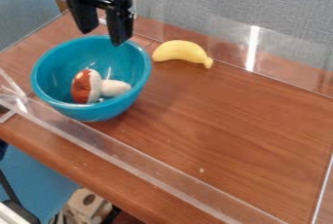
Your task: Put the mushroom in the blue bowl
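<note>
The blue bowl (70, 109) stands on the left part of the wooden table. Inside it rests the mushroom (88, 85), with a red-orange and white cap and a pale stem pointing right. Above the bowl's far side hangs my black gripper (103, 33), open, its two fingers apart and pointing down with nothing between them. Clear space separates the fingertips from the mushroom.
A yellow banana (184, 53) lies on the table to the right of the bowl, near the back wall. The table (228, 126) is bare across its middle and right. Clear low walls run along its edges.
</note>
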